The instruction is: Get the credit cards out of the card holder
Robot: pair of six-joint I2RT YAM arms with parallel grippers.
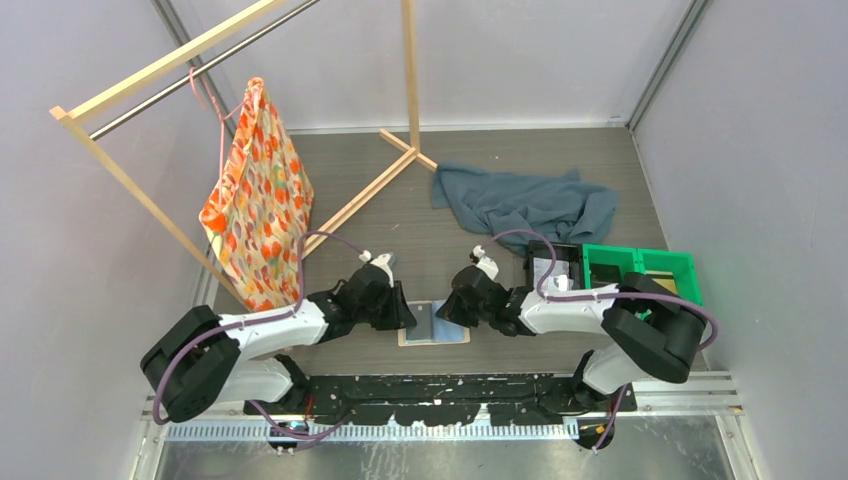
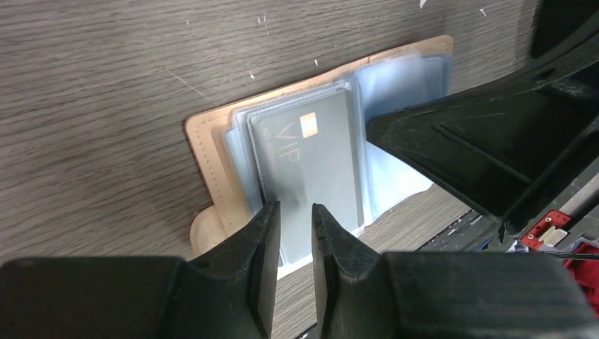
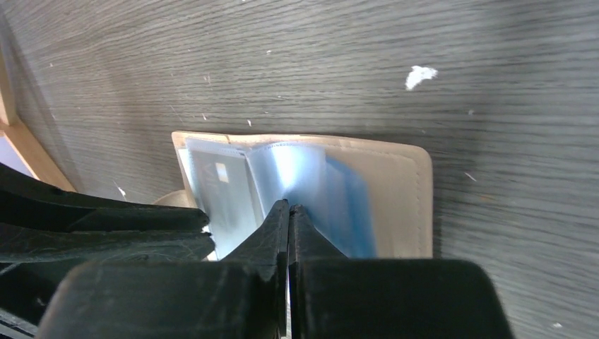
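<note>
The open card holder point(image 1: 432, 340) lies on the floor between the arms, tan with clear blue sleeves point(image 2: 402, 169). A grey VIP card point(image 2: 311, 169) sits in its left sleeve. My left gripper is at that card's left side, its fingertips a little apart over it, nothing clearly held. My right gripper is shut, fingertips at the blue sleeves on the holder's right half, nothing visible between them. In the left wrist view the right gripper's body covers part of the holder's right side.
A grey cloth point(image 1: 520, 200) lies behind, green and black bins point(image 1: 680, 270) stand at the right, and a wooden rack point(image 1: 360, 195) with a patterned bag point(image 1: 255, 220) is at the left. The floor just behind the holder is clear.
</note>
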